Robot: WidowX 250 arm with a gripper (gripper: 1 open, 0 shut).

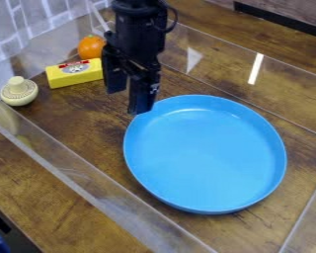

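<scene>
The black gripper (129,87) hangs over the wooden table at the upper middle, just behind the far-left rim of a large blue plate (204,153), its fingers spread with nothing visible between them. To its left lie a yellow box with a red label (74,73) and, behind that, an orange round object (91,45), partly hidden by the box or arm. A pale mushroom-like object (20,91) sits at the far left.
Clear plastic walls (95,198) edge the left and lower part of the work area. Bare wood (68,138) is free left of the plate and at the back right.
</scene>
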